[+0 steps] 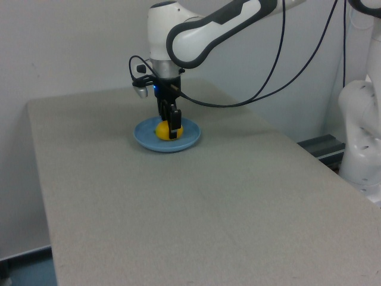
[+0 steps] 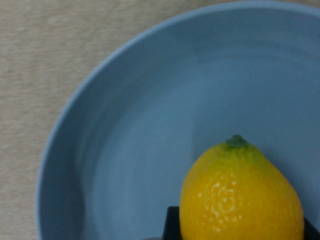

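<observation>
A blue plate (image 1: pixel 147 136) rests near the back of the table, and my gripper (image 1: pixel 169 130) is down over it, around a yellow lemon (image 1: pixel 161 132) on or just above the plate. In the wrist view the lemon (image 2: pixel 240 195) fills the lower right over the plate (image 2: pixel 125 130), its green tip upward in the picture, with dark fingertips at either side. Whether the fingers press on the lemon or stand slightly apart from it is hard to tell.
The grey table (image 1: pixel 196 220) is bare apart from the plate. A wall stands behind it, cables hang from the arm, and a white robot base (image 1: pixel 360 143) is beyond the right edge.
</observation>
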